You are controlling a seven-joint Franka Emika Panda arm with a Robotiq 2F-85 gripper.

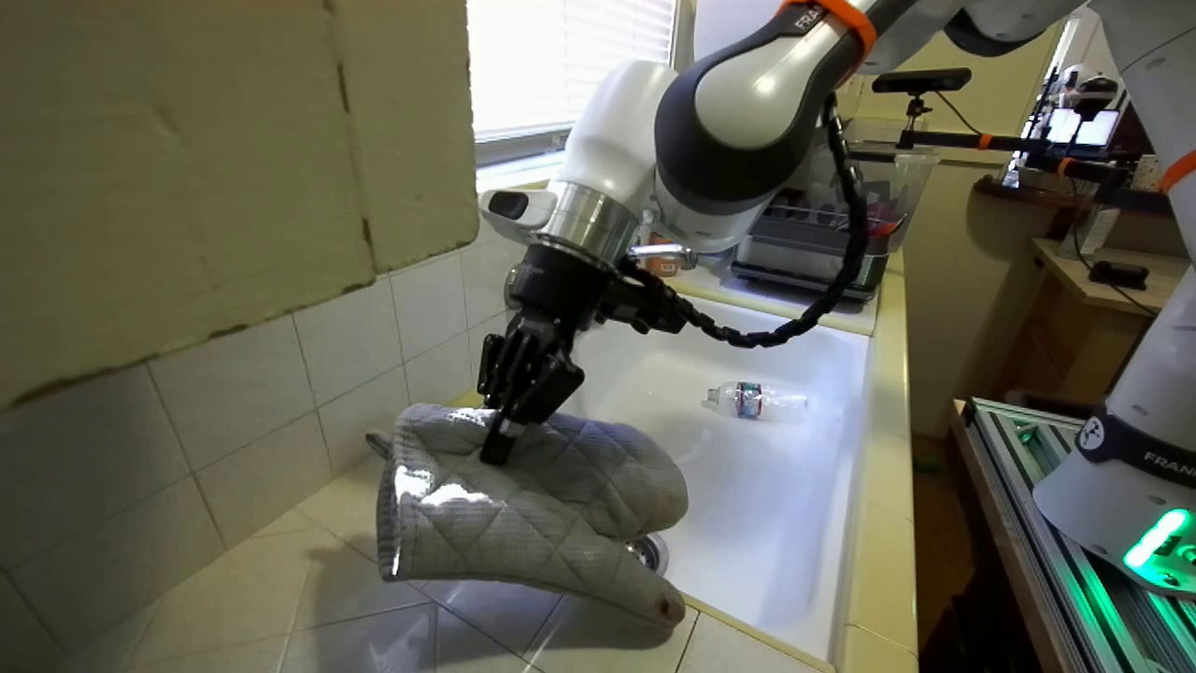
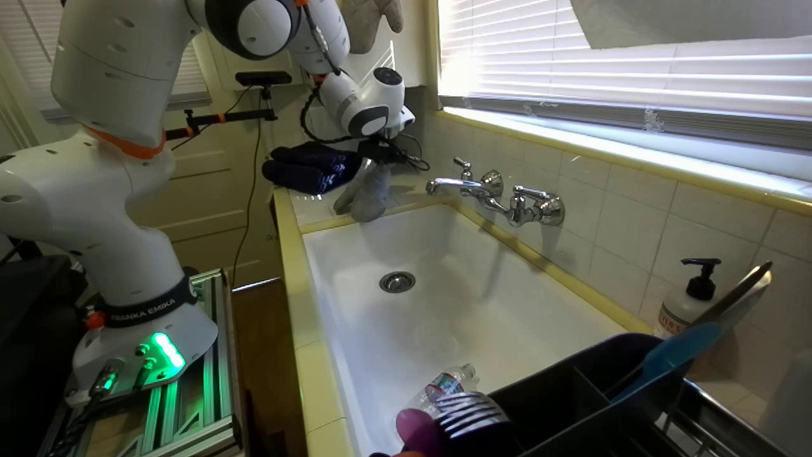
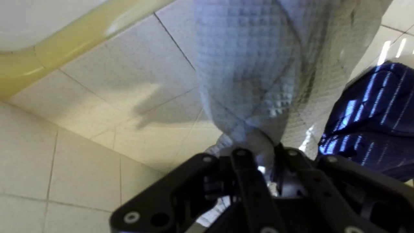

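A grey quilted oven mitt (image 1: 538, 505) hangs raised over the tiled counter beside the sink, with light patches near its cuff. My gripper (image 1: 502, 439) points down and is shut on the mitt's fabric near the cuff end. In the wrist view, the grey cloth (image 3: 248, 70) bunches up between the black fingers. From the second exterior view, the mitt (image 2: 369, 194) is below my gripper (image 2: 374, 158) at the sink's far end.
A dark blue cloth item (image 2: 312, 167) is beside the mitt. The white sink (image 2: 457, 304) holds a clear plastic bottle (image 1: 753, 400). A faucet (image 2: 457, 184) juts from the wall. A dark utensil rack (image 2: 578, 388) stands at the sink's other end.
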